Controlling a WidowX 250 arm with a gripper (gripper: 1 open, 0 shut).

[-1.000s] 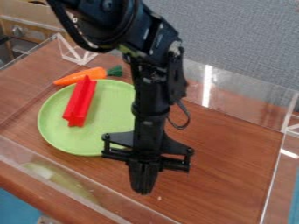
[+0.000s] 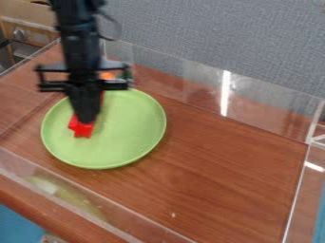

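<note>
My gripper [image 2: 86, 102], black and blurred by motion, is over the left half of a green plate [image 2: 127, 133], its tips shut as far as the blur shows. A red object [image 2: 82, 129] lies on the plate, mostly hidden behind the gripper. A bit of orange [image 2: 112, 76] shows behind the arm at the plate's back edge.
The wooden table [image 2: 216, 180] is clear to the right of the plate. A clear raised border runs along the back, right and front edges. A pale yellowish shape [image 2: 70, 199] lies by the front-left border. A grey wall stands behind.
My gripper has swept left and up from the bare table right of the plate to over the red object on the plate, now largely covering it and the orange carrot behind.
</note>
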